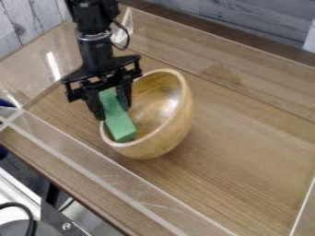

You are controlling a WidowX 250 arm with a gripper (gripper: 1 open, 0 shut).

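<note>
The black gripper [101,92] sits over the left side of a wooden bowl [169,115], its fingers around the upper part of a green block [118,121], which stands tilted inside the bowl against its left part. The bowl is tipped, its high rim to the right. Whether the fingers grip the block firmly is hard to tell.
The wooden table [240,115] is clear to the right of the bowl. A pale edge or panel runs along the left, with cables at the lower left corner and behind the arm at the top.
</note>
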